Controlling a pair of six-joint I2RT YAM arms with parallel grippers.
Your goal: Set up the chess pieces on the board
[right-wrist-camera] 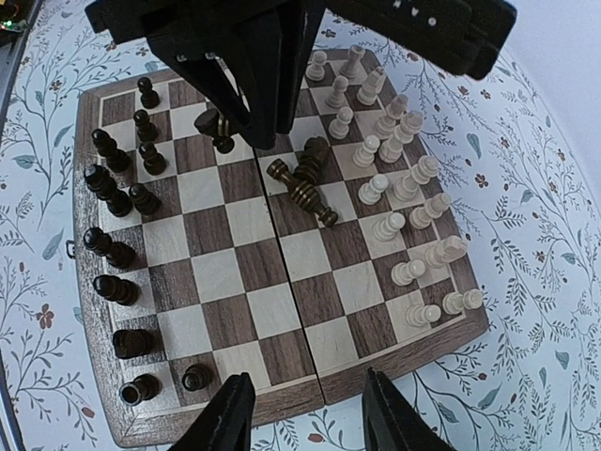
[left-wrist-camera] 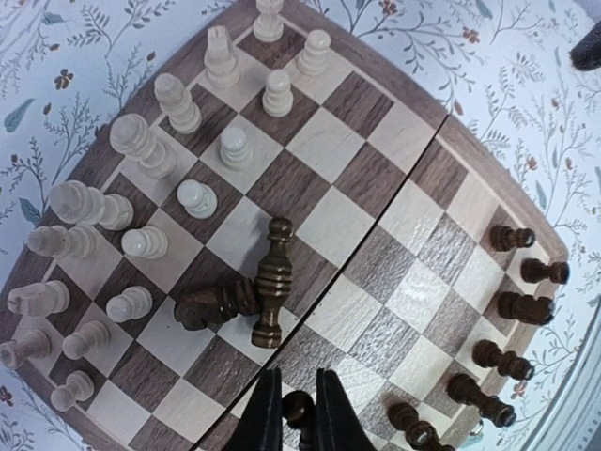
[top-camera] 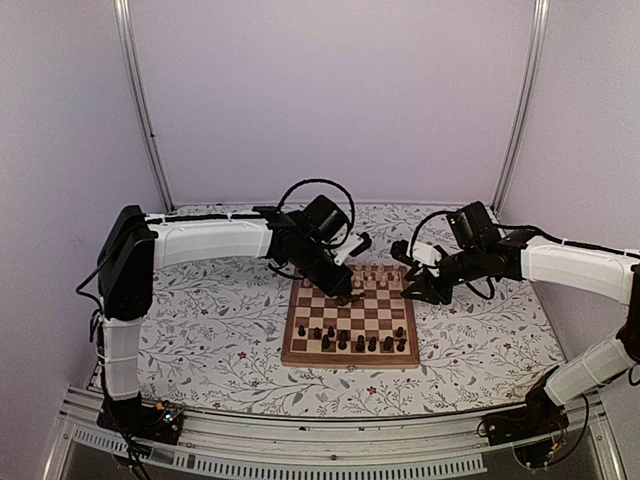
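On the wooden chessboard [top-camera: 350, 355], white pieces stand along one side and dark pieces [right-wrist-camera: 115, 289] along the other. Two dark pieces lie on their sides near the centre, the longer [left-wrist-camera: 274, 287] beside a shorter one [left-wrist-camera: 208, 306]. In the left wrist view my left gripper is shut on a dark piece, held above the board; it also shows over the board in the right wrist view. My right gripper is at the board's near edge in that view, fingers apart with nothing between them.
The patterned table [top-camera: 220, 330] is clear around the board. Standing pieces crowd both sides of the board. Both arms reach in over it from opposite sides, the left one above the middle.
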